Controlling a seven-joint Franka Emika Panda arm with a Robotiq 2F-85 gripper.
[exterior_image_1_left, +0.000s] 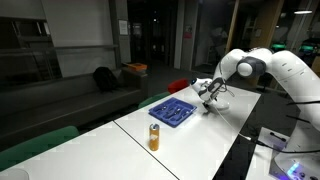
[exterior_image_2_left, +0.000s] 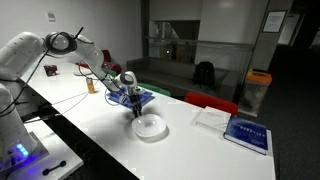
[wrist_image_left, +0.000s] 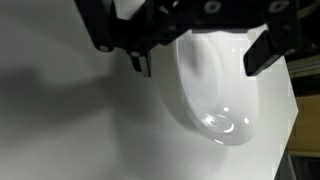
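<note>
A round white dish (exterior_image_2_left: 150, 127) lies on the white table, its raised rim showing in the wrist view. At the dish's near-arm edge my gripper (exterior_image_2_left: 136, 114) is low over the table. Up close, the open gripper has its two dark fingers spread, one outside the dish rim (wrist_image_left: 176, 90) and the other over the dish's inside. Nothing is clamped between them. Whether a fingertip touches the dish cannot be told.
Beside the arm lies a blue tray (exterior_image_1_left: 171, 112) with small items in it. An orange-and-white container (exterior_image_1_left: 154, 138) stands farther along the table. A white box (exterior_image_2_left: 212, 119) and a blue flat item (exterior_image_2_left: 247, 132) lie past the dish. The foreground tabletop is clear.
</note>
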